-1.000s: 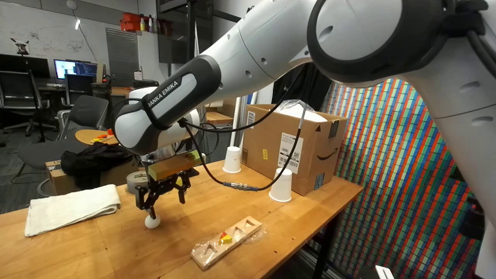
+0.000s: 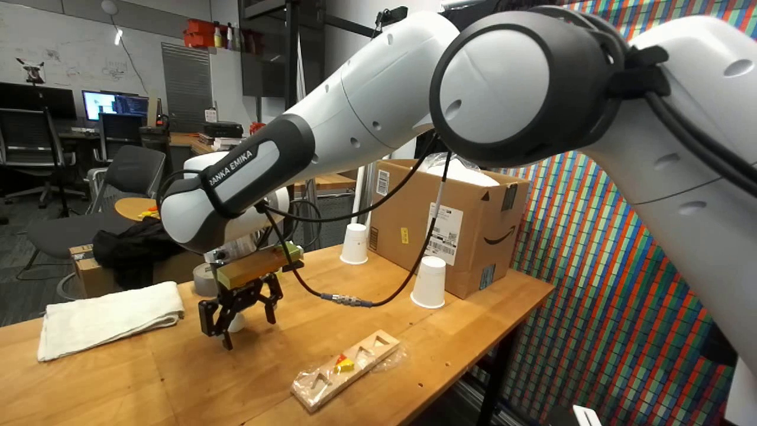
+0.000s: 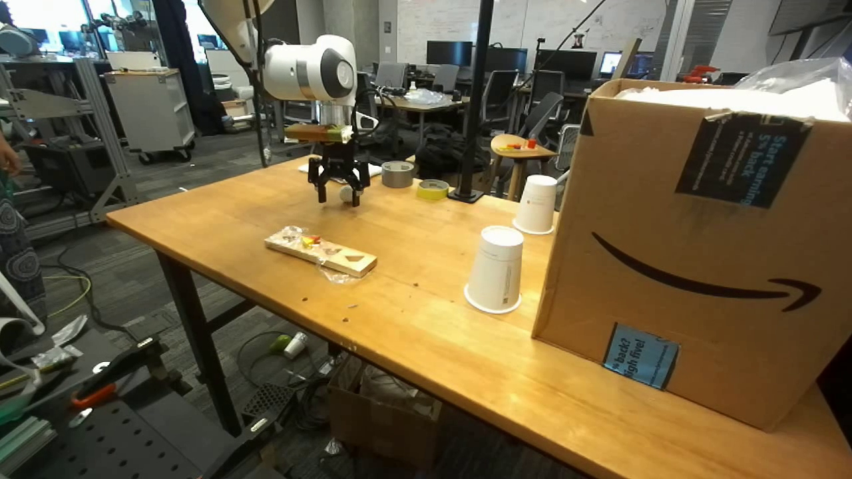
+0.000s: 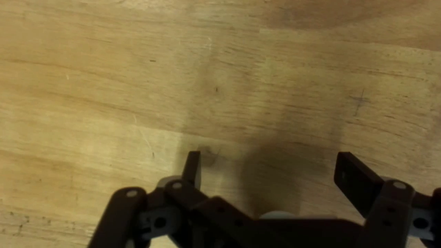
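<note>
My gripper is open, its fingers spread wide and pointing down low over the wooden table. In exterior view 1, a small white ball (image 2: 237,324) shows beside one dark finger (image 2: 223,328), which hides part of it. From the other side, in exterior view 2, the ball (image 3: 345,194) appears between the two fingers. Only the top of a pale round shape (image 4: 277,214), apparently the ball, peeks over the gripper's body in the wrist view. Bare wood lies in front of the fingertips there.
A wooden shape board (image 2: 348,370) in clear wrap lies nearer the table's front edge. A folded white towel (image 2: 110,319), tape rolls (image 3: 397,173) (image 3: 432,189), two upturned white cups (image 2: 430,283) (image 2: 354,244) and a large cardboard box (image 2: 440,220) surround the free middle.
The arm has come lower and shifted left in exterior view 1. The board, towel and cups are unmoved.
</note>
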